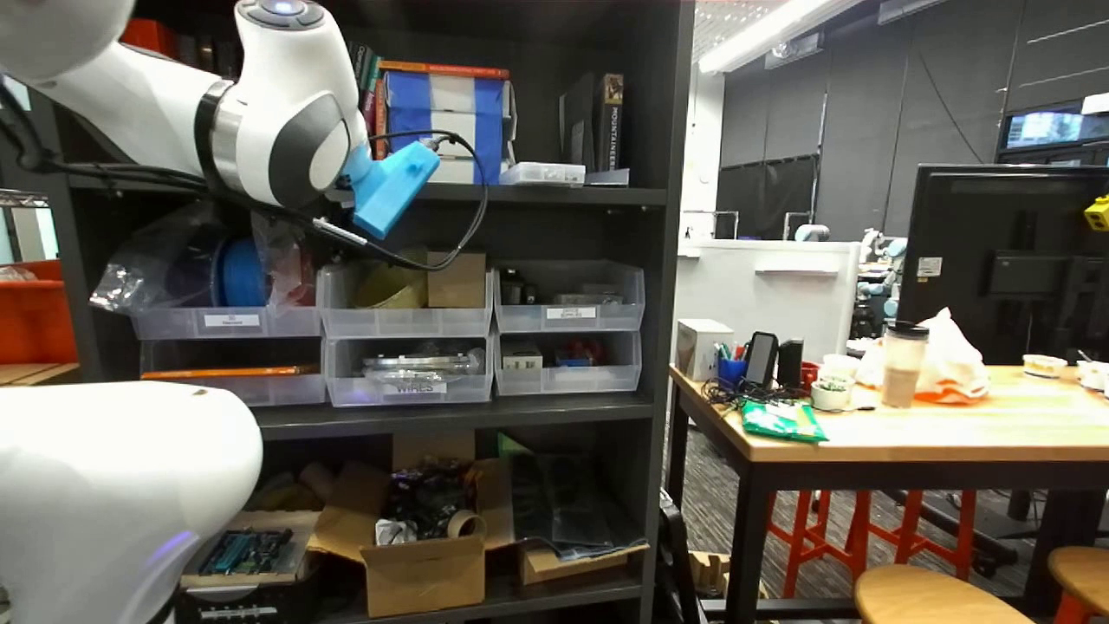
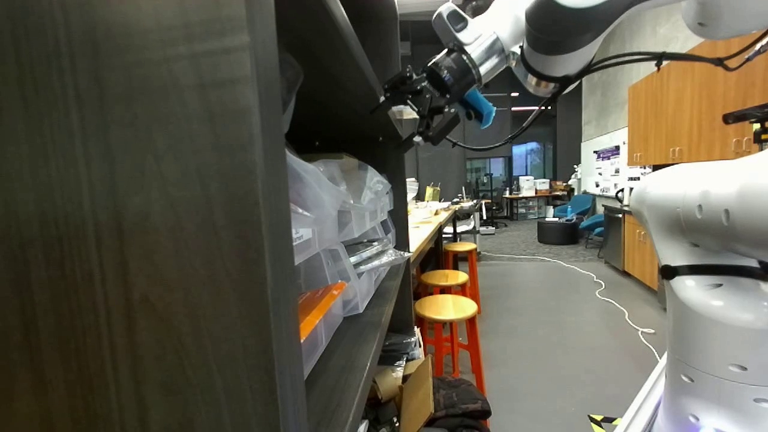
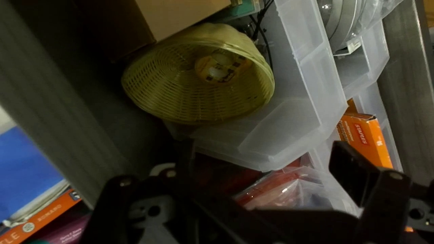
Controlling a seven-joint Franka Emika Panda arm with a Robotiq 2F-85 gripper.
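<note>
My gripper (image 2: 410, 122) stands open before the shelf unit, nothing between its fingers. In the wrist view its dark fingers (image 3: 352, 170) are spread wide along the bottom. Ahead of them, a yellow woven basket (image 3: 195, 89) lies tilted on its side in a clear plastic bin (image 3: 293, 109), apart from the gripper. A round sticker shows inside the basket. In exterior view 1 the arm hides the gripper itself, and only part of the basket (image 1: 390, 288) shows, beside a brown cardboard box (image 1: 457, 281).
An orange Staples box (image 3: 364, 136) lies in a lower bin. The upper shelf board (image 1: 572, 194) runs above the bins, with books and a blue-and-white box (image 1: 444, 125) on it. A bagged blue spool (image 1: 243, 272) fills the left bin. A cable loops from the wrist.
</note>
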